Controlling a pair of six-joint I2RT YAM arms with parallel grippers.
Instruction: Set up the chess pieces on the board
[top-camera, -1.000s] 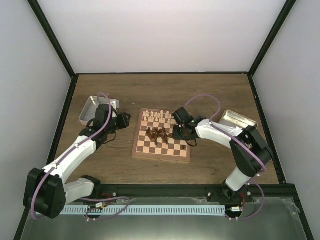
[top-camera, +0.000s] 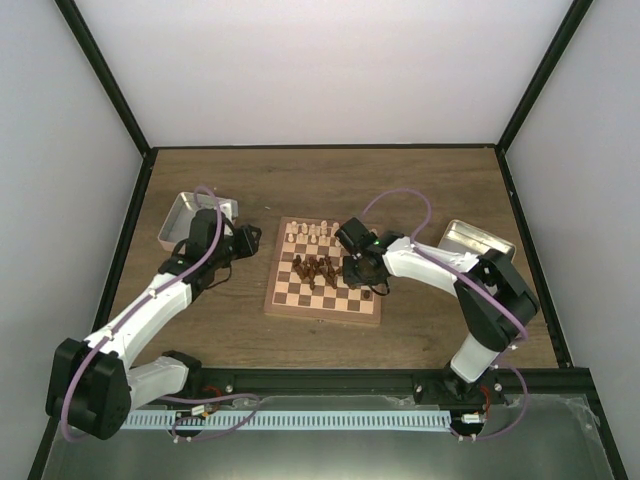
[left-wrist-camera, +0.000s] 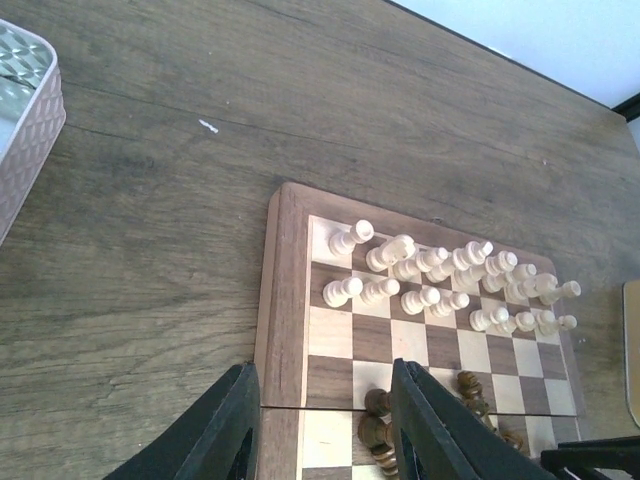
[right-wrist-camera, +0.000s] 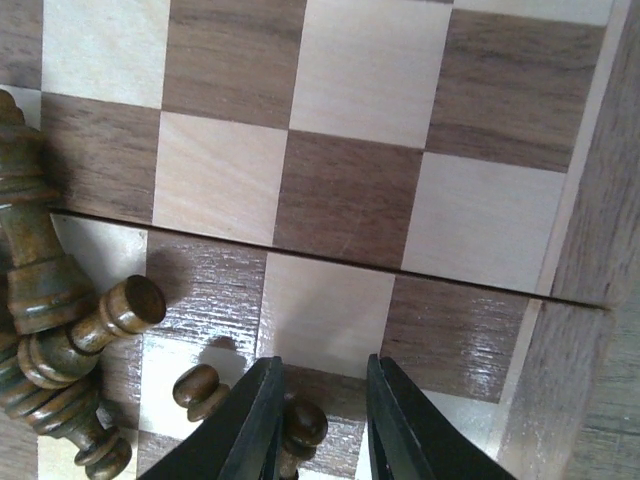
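The chessboard (top-camera: 290, 306) holds white pieces (left-wrist-camera: 343, 291) standing in rows on its far side. Brown pieces (right-wrist-camera: 40, 290) lie in a loose heap near its middle, several on their sides. My right gripper is low over the board, beside a small brown piece (right-wrist-camera: 200, 390); another brown piece (right-wrist-camera: 305, 425) is at its fingertips, partly hidden, and whether it is gripped is unclear. My left gripper hangs left of the board with its fingers apart, nothing clearly between them; brown pieces show beyond the fingertips in the left wrist view.
A metal tray (top-camera: 180, 210) sits at the back left, behind the left arm, and another (top-camera: 465, 235) at the right. The table (top-camera: 280, 180) behind the board is clear.
The right arm has shifted slightly left over the board since a second ago. The left arm looks unchanged.
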